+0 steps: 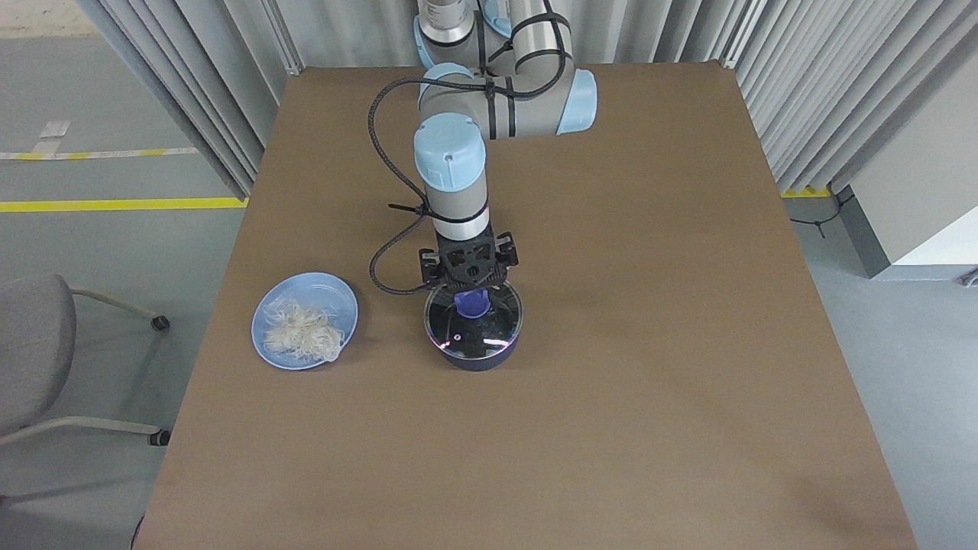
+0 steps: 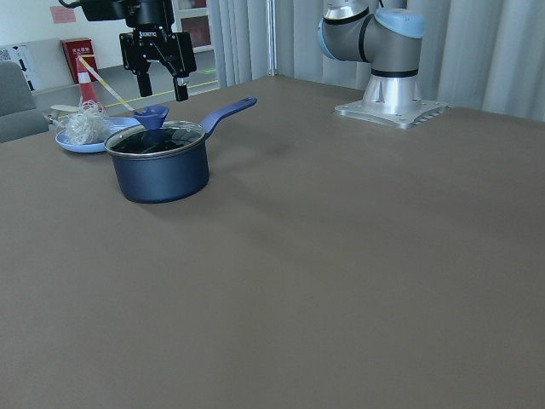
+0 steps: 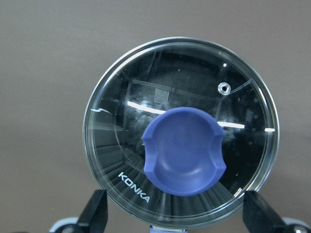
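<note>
A blue saucepan [image 2: 162,179] with a glass lid [image 3: 121,145] stands on the table; the lid's blue knob [image 3: 182,150] is centred in the wrist view, and the pan's handle [image 2: 230,111] points toward the arm's base. My gripper [image 2: 162,89] hangs open above the pot, its fingers apart, with nothing between them. In the front view the gripper body covers the handle and part of the lid. A light blue plate [image 1: 275,353] holding a heap of pale noodles [image 1: 302,330] lies to the pot's left.
The brown table [image 1: 697,321] is clear to the right and in front of the pot. A grey chair [image 1: 27,348] stands beside the table's left edge, off the tabletop.
</note>
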